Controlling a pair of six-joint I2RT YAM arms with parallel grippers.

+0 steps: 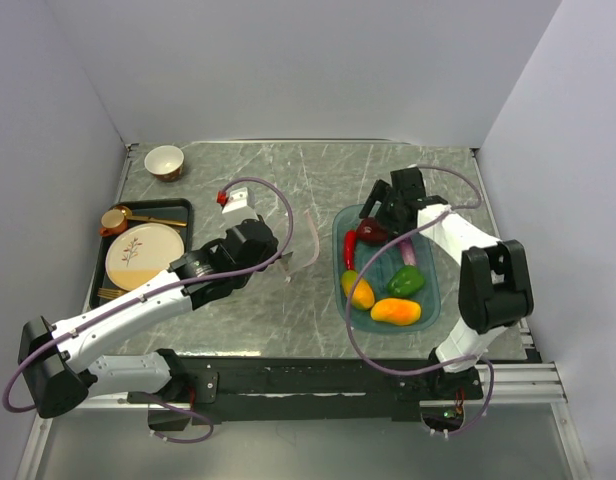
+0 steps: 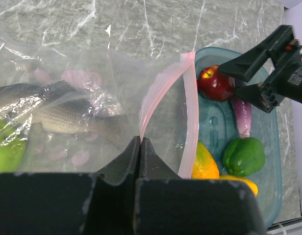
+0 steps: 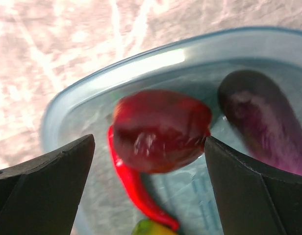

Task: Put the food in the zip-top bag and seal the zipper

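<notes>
My left gripper is shut on the pink zipper edge of the clear bag (image 2: 165, 93), whose mouth gapes beside it; inside lie a fish (image 2: 67, 110) and something green (image 2: 6, 147). My right gripper is open over the teal bin (image 1: 386, 325), its fingers either side of a red apple (image 3: 158, 127), with no visible grip. The bin also holds an eggplant (image 3: 261, 117), red chili (image 1: 349, 250), green pepper (image 1: 406, 282) and two yellow-orange mangoes (image 1: 395, 312).
At the left, a black tray (image 1: 178, 210) carries a plate (image 1: 144, 256), cup and gold cutlery. A bowl (image 1: 164, 160) sits at the back left. The marble counter behind the bag and bin is clear.
</notes>
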